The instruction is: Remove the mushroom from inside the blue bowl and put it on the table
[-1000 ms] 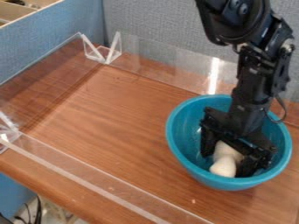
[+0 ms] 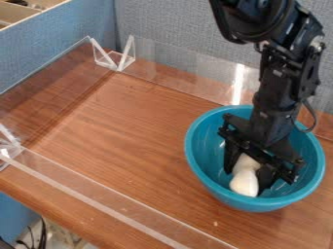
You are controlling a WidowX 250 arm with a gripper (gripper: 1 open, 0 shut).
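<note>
The blue bowl (image 2: 202, 156) stands on the right part of the wooden table. Inside it lies a pale, whitish mushroom (image 2: 243, 183), partly covered by my gripper. From above, my black gripper (image 2: 250, 167) reaches down into the bowl, its fingers around the mushroom's upper part. Whether the fingers press on the mushroom or only stand beside it cannot be made out. The far side of the mushroom is hidden behind the dark fingers.
Left of the bowl, the tabletop is bare. Clear low walls (image 2: 163, 63) edge the table, with a white corner bracket (image 2: 115, 54) at the back. A grey panel rises behind.
The gripper has shifted slightly to the left within the bowl, and its fingers sit closer about the mushroom. The mushroom shows tilted more upright. The bowl has not moved.
</note>
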